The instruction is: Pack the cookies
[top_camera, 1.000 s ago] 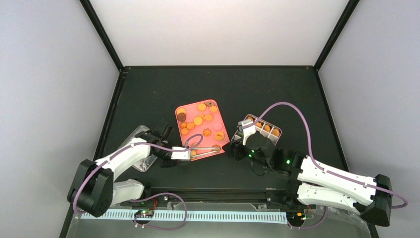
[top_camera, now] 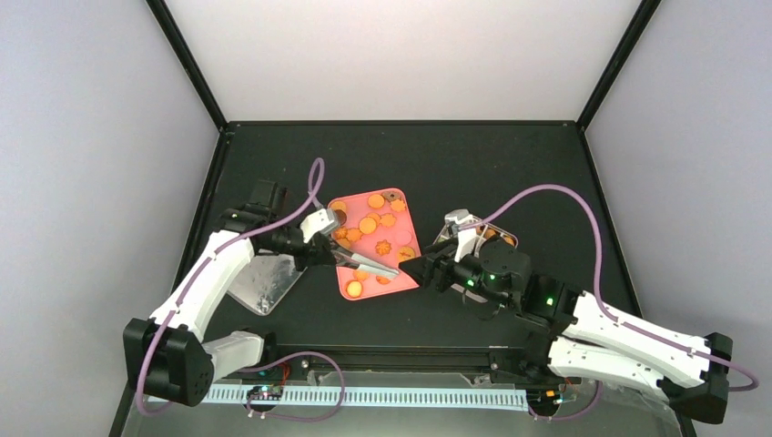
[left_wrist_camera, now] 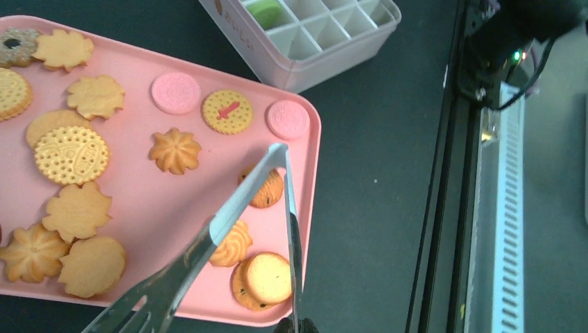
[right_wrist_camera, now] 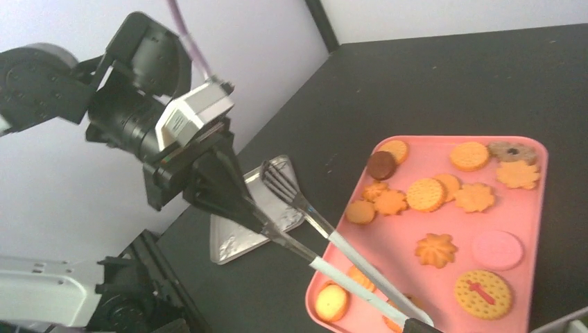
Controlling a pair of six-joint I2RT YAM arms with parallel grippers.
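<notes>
A pink tray [left_wrist_camera: 208, 194] of assorted cookies sits mid-table. My left gripper carries long metal tongs, their joined bent end over the tray's right side near a striped cookie [left_wrist_camera: 267, 191]. A compartment box [left_wrist_camera: 333, 59], partly filled in the top view, stands beside the tray under the right arm. My right gripper [top_camera: 410, 269] is near the tray's right edge; its fingers are mostly hidden.
A silver tray [right_wrist_camera: 236, 239] lies left of the pink tray, partly beneath the left arm. The back of the table [top_camera: 401, 150] is clear.
My left gripper has risen and angled, tongs still over the tray. The right arm shifted slightly. The pink tray sits a little farther right and nearer the front than 1.1 seconds ago.
</notes>
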